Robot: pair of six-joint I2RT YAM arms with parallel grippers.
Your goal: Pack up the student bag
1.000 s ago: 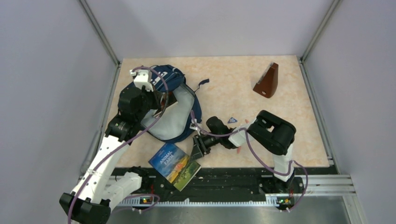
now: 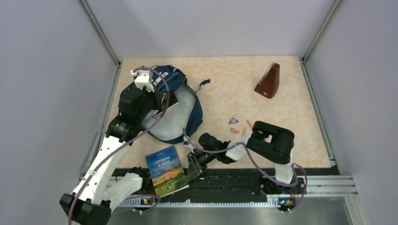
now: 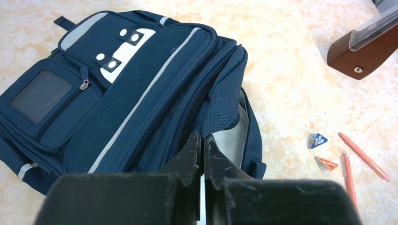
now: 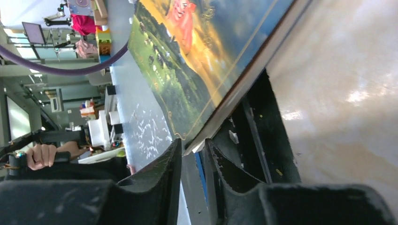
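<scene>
The navy student bag (image 3: 126, 93) lies open at the left of the table, its pale lining showing in the top view and a dark book partly inside. My left gripper is shut at the edge of the bag's upper flap. The Animal Farm book (image 2: 164, 166) overhangs the table's front edge below the bag. My right gripper is at the book's corner, its fingers either side of the edge; whether they grip it is unclear.
A brown case (image 2: 268, 82) stands back right. Small triangular pieces (image 3: 317, 140) and pink pens (image 3: 363, 157) lie right of the bag. The back middle is clear.
My right gripper has moved left and toward the front edge, and the book has swung more upright, farther over the edge. The left arm has not visibly moved.
</scene>
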